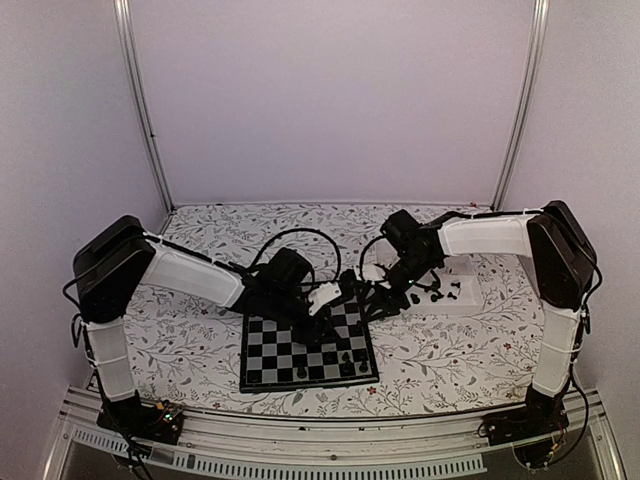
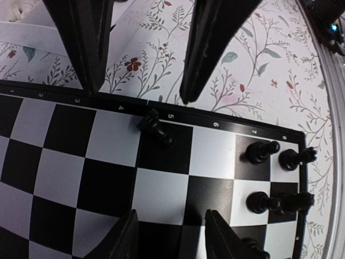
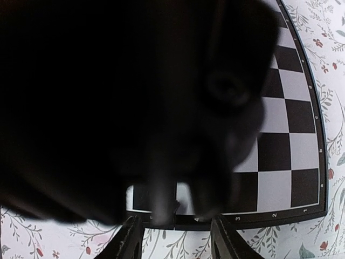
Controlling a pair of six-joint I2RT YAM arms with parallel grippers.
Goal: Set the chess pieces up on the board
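On the checkered board [image 1: 268, 360] black pieces stand at one edge. Another black piece [image 2: 156, 128] lies tilted or on its side near the numbers 4 and 5. My left gripper is over the board with its fingers apart, nothing visible between them. My right gripper is open at the board's right edge, nothing visible between its fingers; a large dark shape, apparently the other arm, fills much of the right wrist view.
A white tray [image 1: 462, 300] holding loose black pieces lies right of the board, partly under the right arm. The flowered table [image 1: 440, 370] is clear in front of the tray. Both arms are close together over the board's back right.
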